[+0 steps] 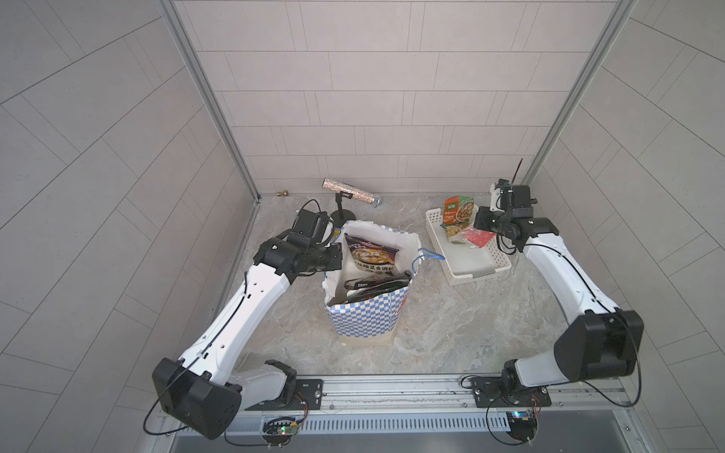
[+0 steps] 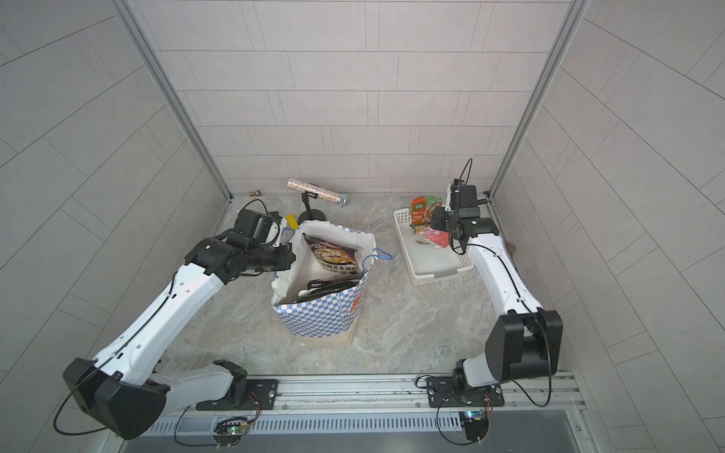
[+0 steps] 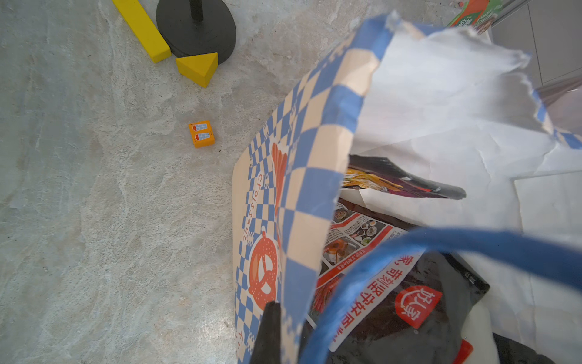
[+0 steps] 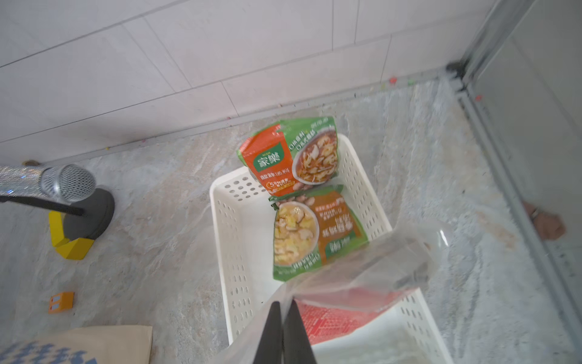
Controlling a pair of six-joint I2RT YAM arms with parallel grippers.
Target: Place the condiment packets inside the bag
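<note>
The blue-and-white checked bag [image 1: 367, 320] stands upright with its mouth open and several dark packets [image 3: 418, 303] inside. My left gripper [image 1: 338, 256] is at its left rim, the bag's wall pinched between its fingers. Over the white basket [image 4: 225, 261] my right gripper is shut on a clear plastic packet [image 4: 369, 273] with a red part. That packet hangs above the basket. Beyond it, an orange-green packet [image 4: 297, 156] leans on the basket's far end, and a second one [image 4: 318, 229] lies below it.
A microphone on a black stand [image 1: 343, 215] is behind the bag. Yellow blocks [image 3: 144, 30] and a small orange block [image 3: 202, 134] lie beside the bag. Bare counter [image 1: 460, 324] stretches between the bag and basket toward the front.
</note>
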